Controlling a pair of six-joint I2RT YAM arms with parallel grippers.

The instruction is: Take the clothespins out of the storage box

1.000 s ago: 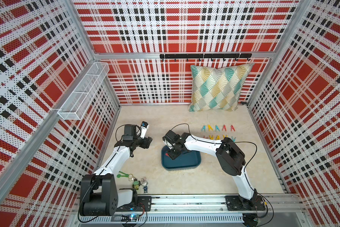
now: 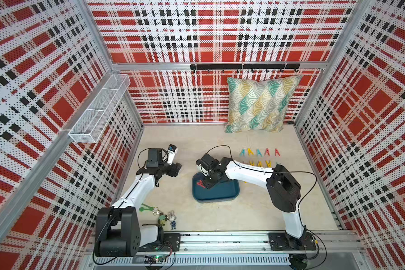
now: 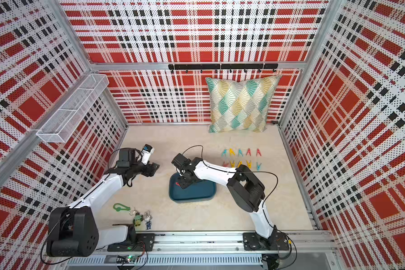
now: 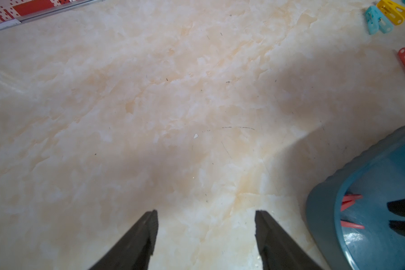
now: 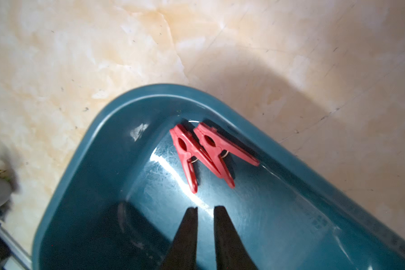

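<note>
The teal storage box (image 2: 216, 194) holds two red clothespins (image 5: 189, 148) lying side by side in one corner, as the right wrist view shows. My right gripper is over the box, fingers slightly apart with nothing between them, pointing toward the two pins. My left gripper stands open and empty over bare table to the left of the box. Other clothespins, cyan (image 4: 378, 20), yellow (image 4: 394, 11) and red (image 2: 276, 152), lie in rows on the table behind and right of the box, partly hidden by the right arm.
A patterned pillow (image 2: 261, 103) leans on the back wall. A green carabiner (image 2: 146, 208) and small figurines (image 2: 166, 219) lie at the front left. A white wire basket (image 2: 98, 110) hangs on the left wall. The back left of the table is clear.
My right arm has shifted a little to the right, its elbow farther right, with more of the red pins showing in the top left view. The left arm is unchanged.
</note>
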